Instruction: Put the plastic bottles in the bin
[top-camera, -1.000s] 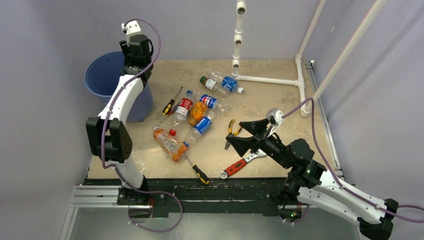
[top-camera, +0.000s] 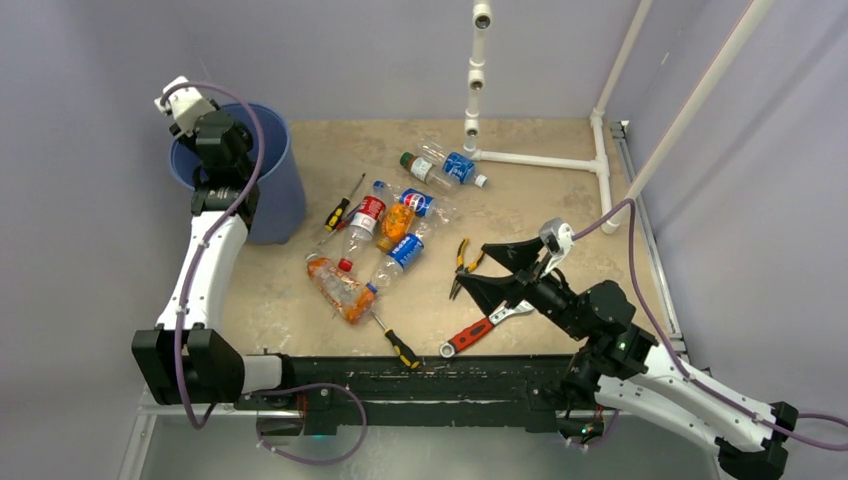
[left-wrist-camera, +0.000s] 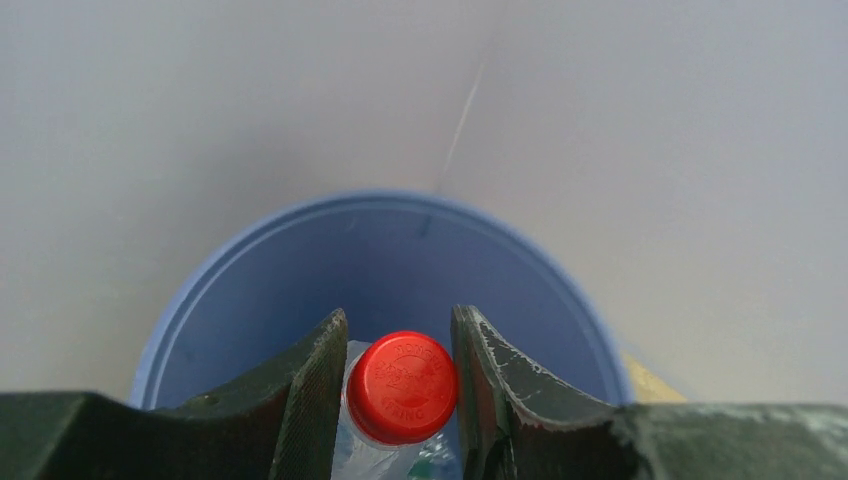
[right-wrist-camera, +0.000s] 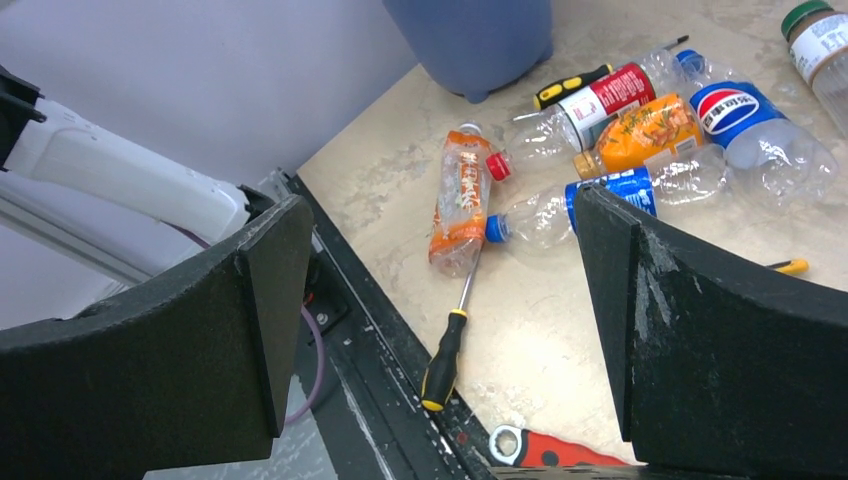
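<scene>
My left gripper is over the blue bin (top-camera: 275, 200), shut on a clear bottle with a red cap (left-wrist-camera: 402, 386), seen end-on inside the bin's rim. On the table lie a red-label bottle (top-camera: 369, 212), a Pepsi bottle (right-wrist-camera: 740, 118), an orange-label bottle (right-wrist-camera: 645, 134), a blue-label bottle (top-camera: 405, 251), a crumpled orange-wrapped bottle (top-camera: 340, 290), and, farther back, a green-capped bottle (top-camera: 421, 168) and a white-capped bottle (top-camera: 459, 167). My right gripper (top-camera: 484, 271) stands open above the table's right part, nothing between its fingers.
Among the bottles lie screwdrivers (top-camera: 404, 350), pliers (top-camera: 463, 258) and a red-handled wrench (top-camera: 470, 335). A white pipe frame (top-camera: 540, 160) rises at the back and right. Bare table surrounds the pliers and shows at the back right.
My left arm has swung leftward, carrying its gripper from the bin's right rear to over the bin's opening. The right arm is almost still, and the bottles on the table are unchanged.
</scene>
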